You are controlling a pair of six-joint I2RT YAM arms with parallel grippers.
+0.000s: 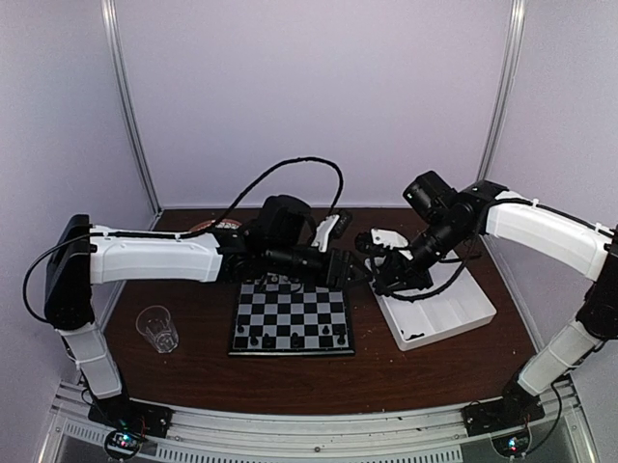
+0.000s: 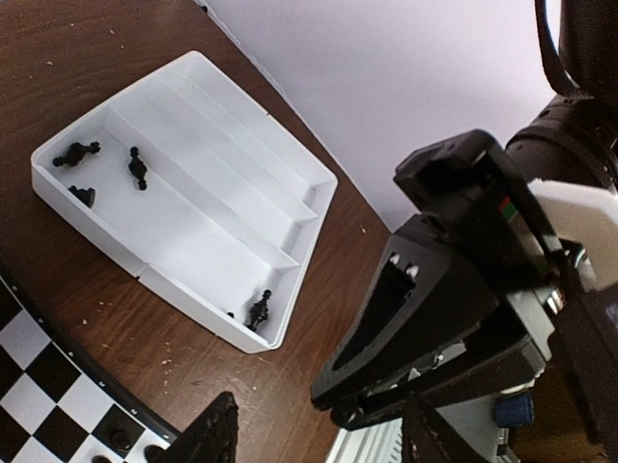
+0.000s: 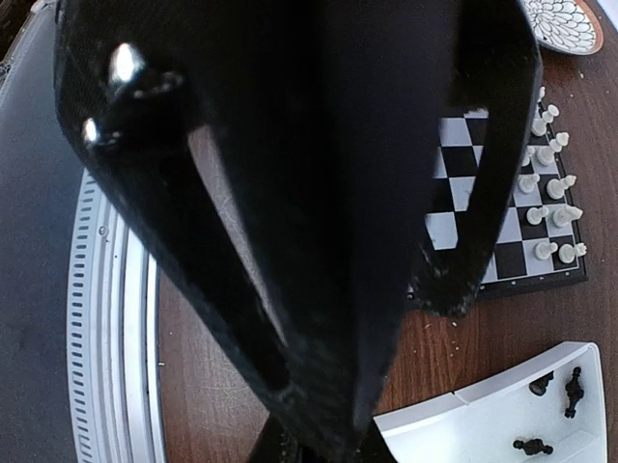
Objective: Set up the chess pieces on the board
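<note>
The chessboard [image 1: 290, 313] lies mid-table, white pieces [image 3: 565, 214] along one side and black pieces [image 2: 120, 439] along the other. The white tray [image 1: 444, 313] holds several loose black pieces [image 2: 258, 309]. My left gripper [image 1: 343, 268] and right gripper [image 1: 379, 272] are close together above the gap between board and tray. In the left wrist view the left fingers stand apart at the bottom edge, and the right gripper has a small dark thing at its tips, possibly a chess piece. The right wrist view is mostly filled by a black gripper body.
A clear glass [image 1: 157, 330] stands on the left of the table. A patterned plate [image 3: 560, 21] sits at the back, partly hidden by the left arm in the top view. The front strip of table is clear.
</note>
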